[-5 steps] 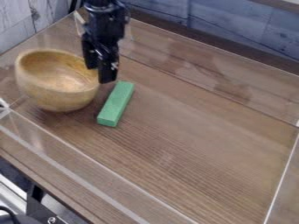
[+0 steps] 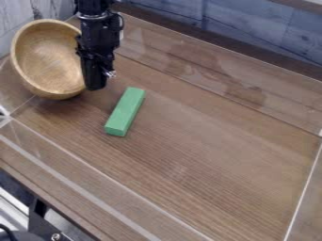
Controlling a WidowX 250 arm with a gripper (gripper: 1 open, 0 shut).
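Observation:
A wooden bowl (image 2: 40, 58) lies at the upper left, tilted, its hollow showing to the camera. The black gripper (image 2: 93, 72) is at the bowl's right side, at its rim; whether its fingers hold the rim is unclear. A green bar (image 2: 123, 112) lies on the wooden surface (image 2: 214, 160), right of and below the gripper, apart from it.
The surface is clear to the right and in front. Its left edge (image 2: 38, 169) runs near the bowl, and a dark backdrop (image 2: 277, 28) stands behind the far edge.
The bowl was lying lower; now it is farther left and higher in view, with the gripper moved left alongside. The green bar is unmoved.

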